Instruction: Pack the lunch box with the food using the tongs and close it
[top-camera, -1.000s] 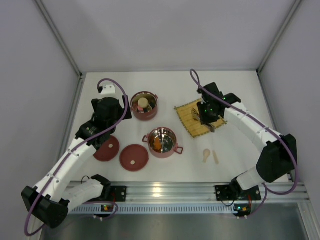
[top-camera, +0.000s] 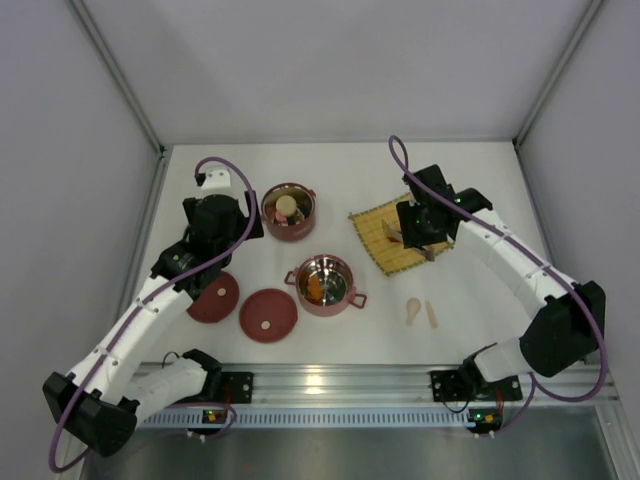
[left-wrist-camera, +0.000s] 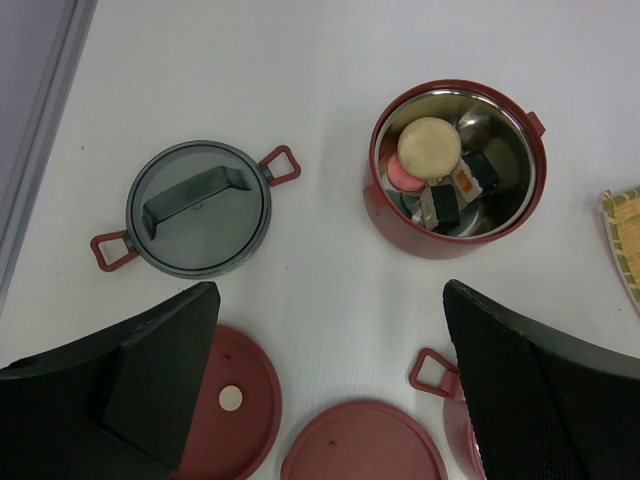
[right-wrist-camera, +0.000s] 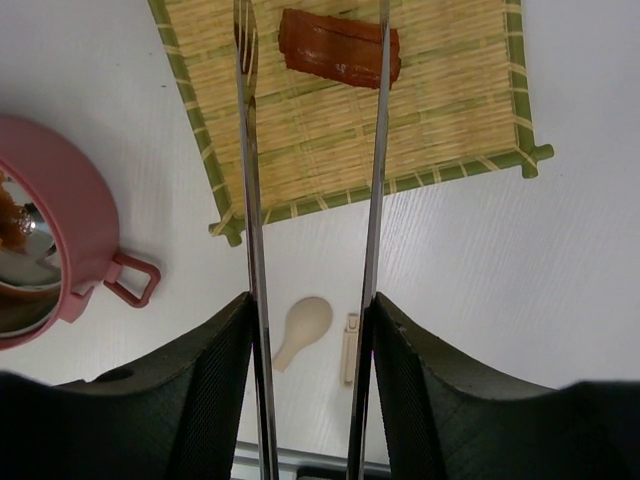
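Observation:
A reddish-brown sausage-like piece (right-wrist-camera: 330, 47) lies on the yellow woven mat (right-wrist-camera: 330, 150). My right gripper has its fingers pressed against the outer sides of long metal tongs (right-wrist-camera: 375, 225). The tongs' two arms are spread; one ends in fork tines, and the other crosses the piece's right end. I cannot tell whether they touch it. In the left wrist view, my left gripper is open and empty. Farther off is a dark red pot (left-wrist-camera: 415, 225) holding a round bun, a pink piece and dark-wrapped pieces. A pink pot (top-camera: 327, 300) holds orange food.
A grey lid (left-wrist-camera: 195, 205) with a handle lies at the left. Two dark red round lids (top-camera: 268, 315) sit toward the front left. A pale spoon (right-wrist-camera: 308, 320) and a slim light piece (right-wrist-camera: 350, 350) lie before the mat. Bare table remains around the mat.
My right gripper and the tongs have shifted to the right and lowered over the mat, after rising earlier. The left arm and the pots have stayed put.

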